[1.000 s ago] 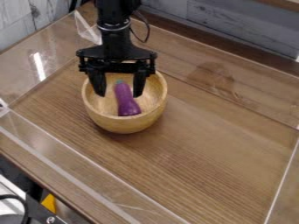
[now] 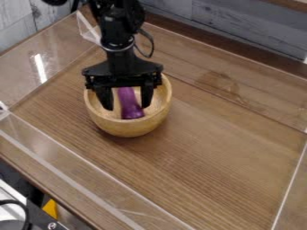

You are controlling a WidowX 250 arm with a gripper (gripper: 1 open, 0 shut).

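Note:
My black gripper (image 2: 118, 86) is lowered over a round tan wooden bowl (image 2: 144, 126), open, with one finger toward each side of the bowl's interior. Inside the bowl, between and below the fingers, lies a purple elongated object (image 2: 128, 105). Whether the fingers touch it is hard to tell. The arm rises from the gripper toward the top of the view, with a cable looping at its right.
The wooden table (image 2: 216, 162) is largely clear to the right and front. A pale wall or board edge runs along the back right. A small yellow object (image 2: 49, 206) shows at the lower left, beside the table's edge.
The gripper has come lower and slightly toward the front over the bowl, its fingertips now further down around the purple object.

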